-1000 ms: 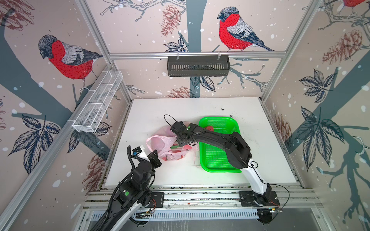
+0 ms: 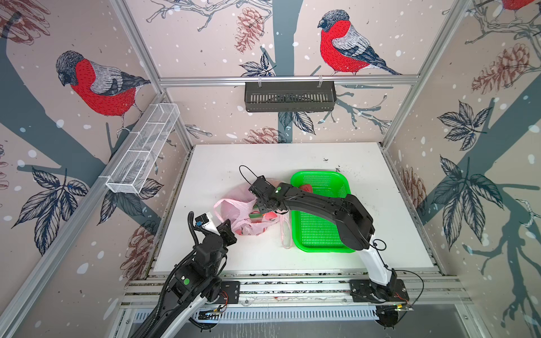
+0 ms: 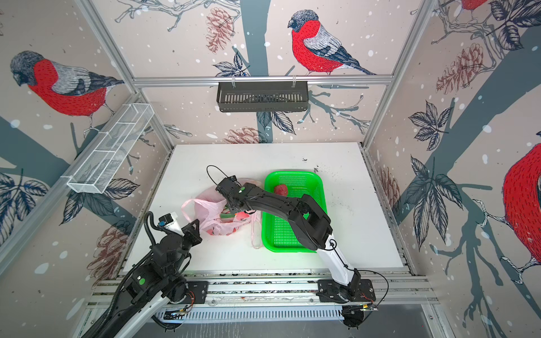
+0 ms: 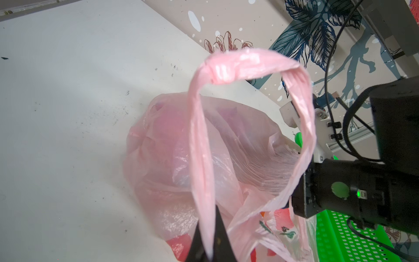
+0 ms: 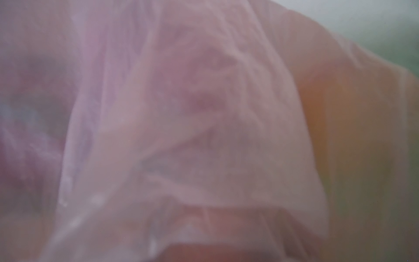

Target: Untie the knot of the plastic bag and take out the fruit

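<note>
The pink plastic bag (image 2: 239, 204) lies open on the table, its crumpled film spread left of the green basket (image 2: 348, 208). One handle (image 4: 308, 126) loops up in the left wrist view and runs down to my left gripper, which is shut on it. Red fruit (image 2: 271, 215) and something green show within the bag's opening. My right gripper (image 2: 262, 206) reaches into the bag from the right; its fingertips are hidden. Blurred pink film (image 5: 196, 131) fills the right wrist view, so its fingers do not show. A red fruit (image 2: 305, 187) rests in the basket.
Most of the basket's floor is bare. The right arm (image 2: 321, 204) crosses above it. White tabletop (image 2: 225, 160) is free behind the bag and to the right of the basket. A black rack (image 2: 290, 101) hangs on the back wall.
My right arm's elbow has shifted slightly rightward and its wrist a little. The bag's right-hand strip now hangs more plainly beside the basket. The left arm stays still.
</note>
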